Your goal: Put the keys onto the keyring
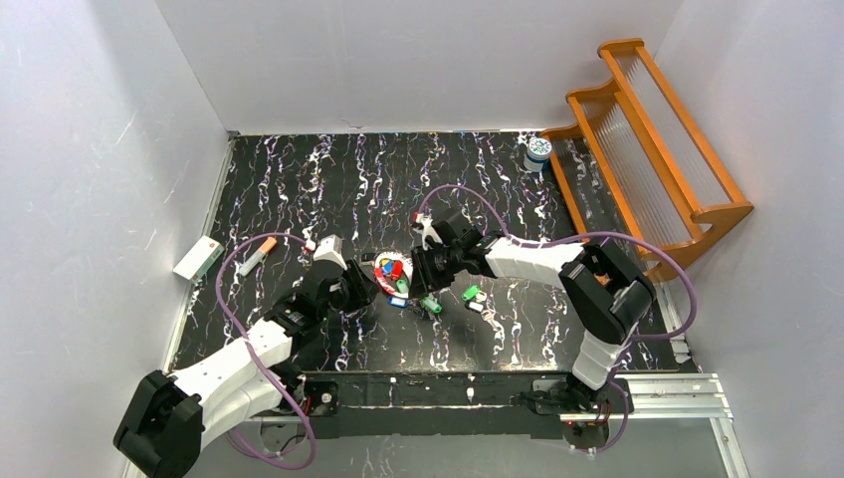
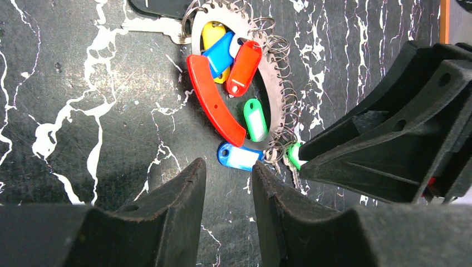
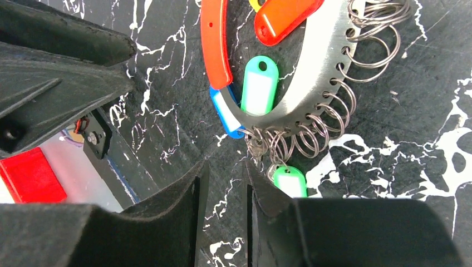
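The metal keyring (image 2: pixel 273 92), with a red grip section (image 2: pixel 210 100) and many small wire loops, lies flat on the table. Yellow (image 2: pixel 211 34), blue (image 2: pixel 221 54), red (image 2: pixel 244 68) and green (image 2: pixel 255 119) tags sit within it. Another blue tag (image 2: pixel 239 157) is at its near edge, with a second green tag (image 3: pixel 290 181) beside the lower loops. My left gripper is over the near left, its fingers apart and empty. Over the ring's right side, my right gripper stands open, nothing between its fingers.
Loose tagged keys, one green (image 1: pixel 471 293) and one dark (image 1: pixel 476 307), lie right of the ring. An orange-handled tool (image 1: pixel 261 254) lies left, a small tub (image 1: pixel 537 152) at the back. A wooden rack (image 1: pixel 647 129) stands at right.
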